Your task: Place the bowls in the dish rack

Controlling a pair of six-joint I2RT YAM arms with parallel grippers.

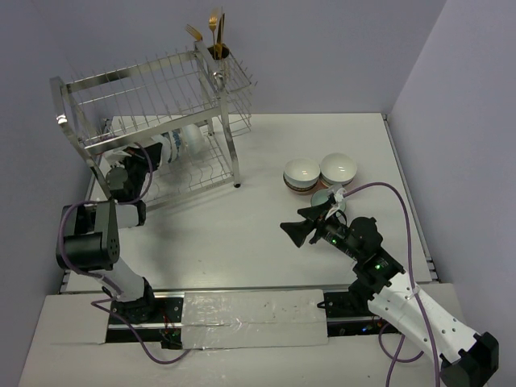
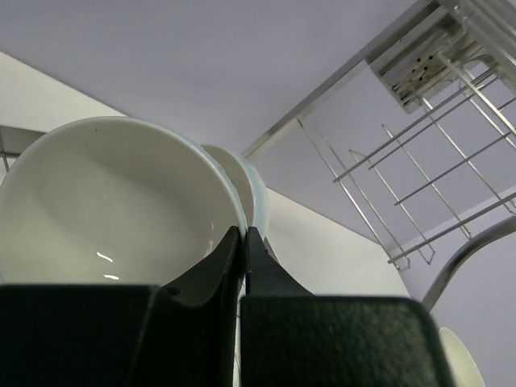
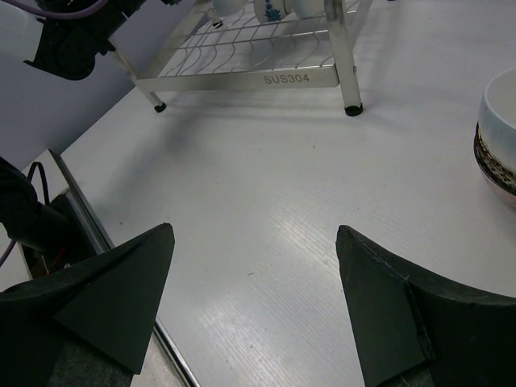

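Note:
A silver two-tier dish rack (image 1: 189,189) stands at the back left. Inside its lower tier, my left gripper is shut on the rim of a white bowl (image 2: 113,201) that is tipped on its side. Close behind that bowl, another bowl (image 2: 256,193) shows its edge. In the top view, more bowls (image 1: 192,140) stand on edge along the lower tier. Stacked white bowls (image 1: 301,172) and another pile of bowls (image 1: 339,168) sit on the table at right. Short of these stacks, my right gripper hangs open over bare table, empty.
A lone bowl (image 1: 321,199) lies near the stacks, partly behind the right gripper. Golden cutlery (image 1: 214,24) stands in a holder on the rack's upper corner. The upper tier hangs over the left gripper. Mid-table is clear.

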